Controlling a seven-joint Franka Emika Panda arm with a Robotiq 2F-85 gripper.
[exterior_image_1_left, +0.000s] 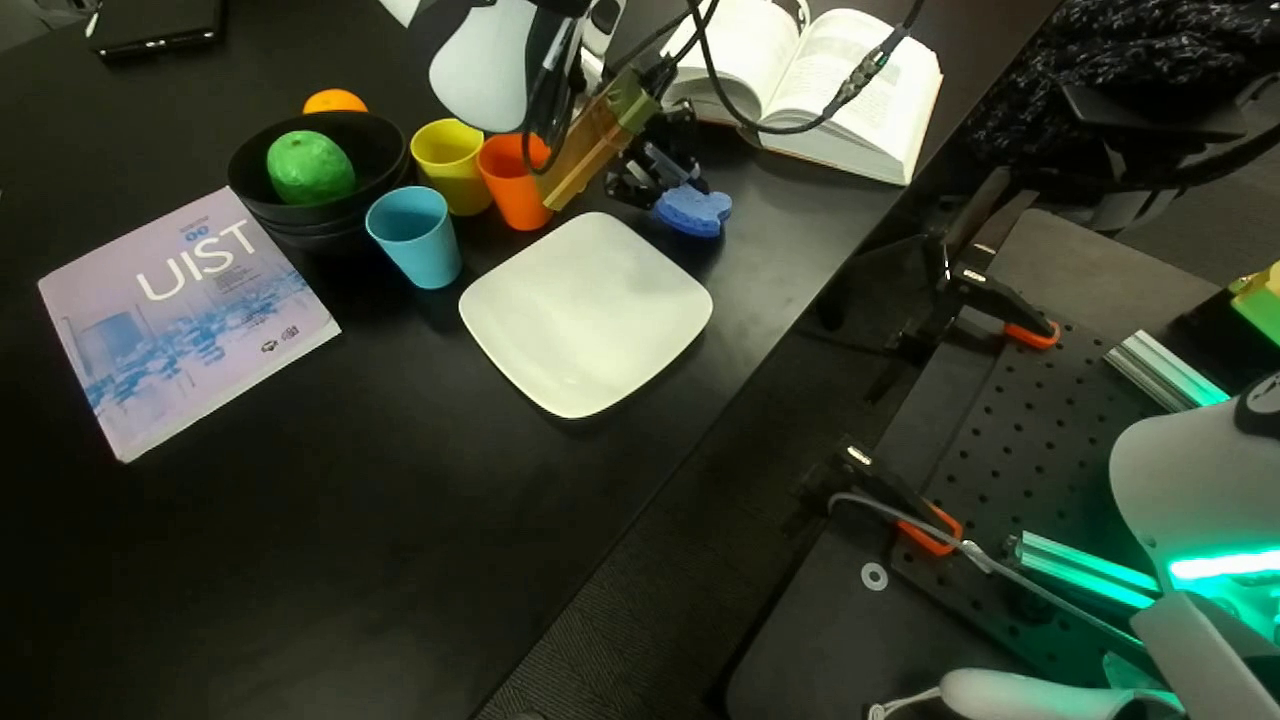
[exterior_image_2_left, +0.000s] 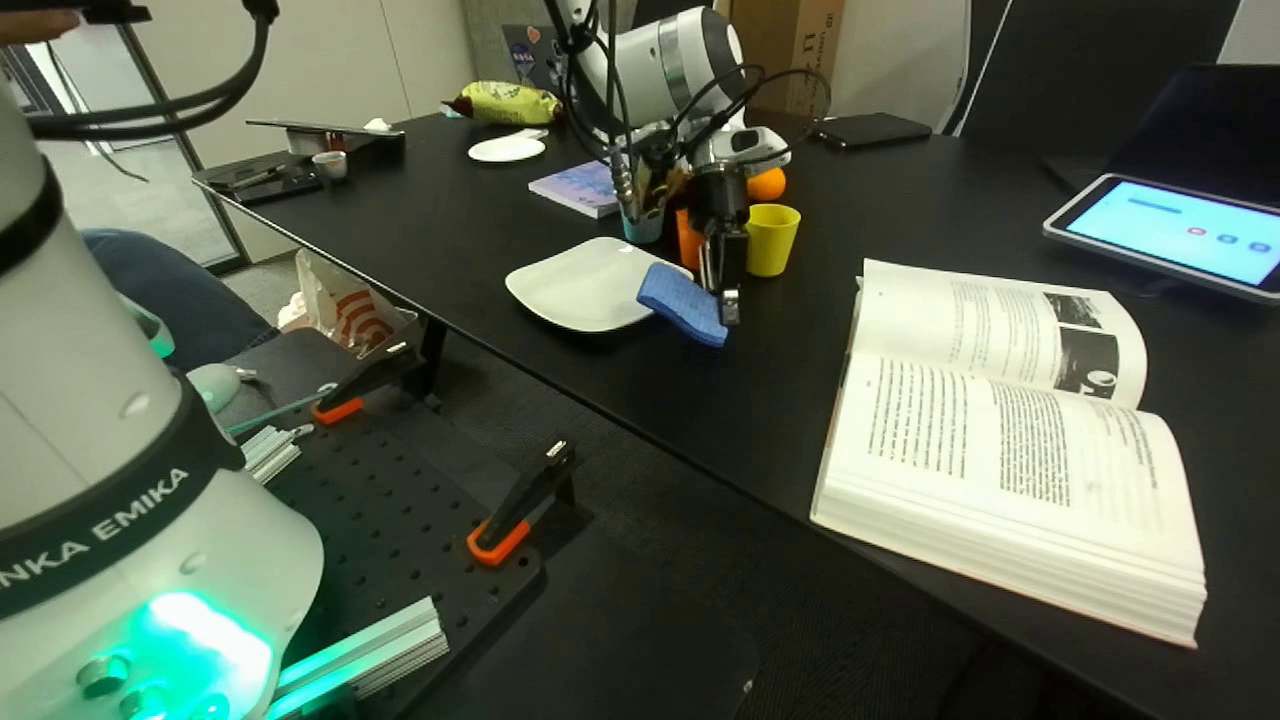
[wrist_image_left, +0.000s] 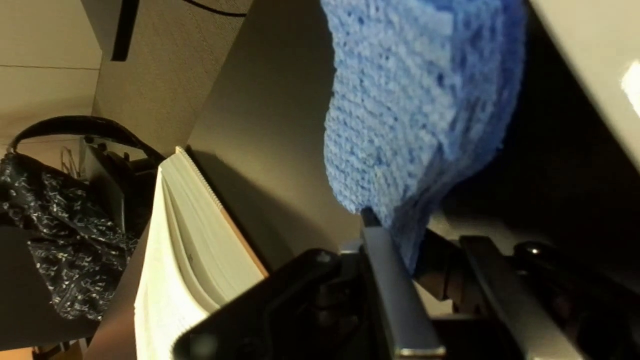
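Note:
My gripper (exterior_image_2_left: 716, 288) is shut on a blue sponge (exterior_image_2_left: 684, 304), which sticks out from the fingers beside the white square plate (exterior_image_2_left: 582, 286). Close up in the wrist view, the sponge (wrist_image_left: 408, 102) hangs tilted, its narrow end pinched between the fingers. From exterior view 1, the sponge (exterior_image_1_left: 693, 211) lies just off the upper right side of the plate (exterior_image_1_left: 585, 318), and the gripper (exterior_image_1_left: 654, 198) is partly hidden by its own mount. Whether the sponge touches the table is hard to tell. The plate is empty.
Close to the arm stand an orange cup (exterior_image_1_left: 513, 192), a yellow cup (exterior_image_1_left: 452, 166) and a blue cup (exterior_image_1_left: 415, 236). Black bowls (exterior_image_1_left: 246, 198) hold a green fruit (exterior_image_1_left: 310, 167). An open book (exterior_image_2_left: 1008, 444) lies on the table. The table's near left is bare.

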